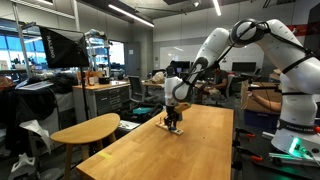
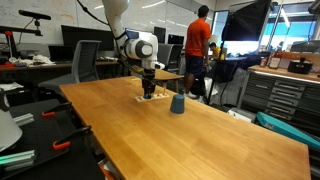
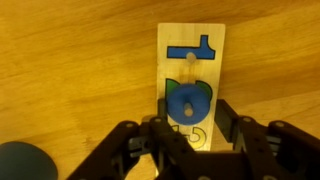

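A narrow wooden board (image 3: pixel 175 69) with upright pegs and painted numbers, a blue 1 among them, lies flat on the wooden table. Over its middle my gripper is shut on a round blue piece (image 3: pixel 202 94), with one dark finger at either side of it. A small light spot shows at the centre of the piece; whether a peg passes through it, I cannot tell. In exterior view 2 the gripper (image 2: pixel 149 91) points down close above the board, and in exterior view 1 it hides part of the board.
A blue-grey cup (image 2: pixel 177 104) stands on the table beside the board; its dark round shape (image 3: pixel 25 161) shows at the lower left in the wrist view. The near part of the tabletop (image 2: pixel 200 145) is bare. A person in an orange shirt (image 2: pixel 196 36) stands beyond the table.
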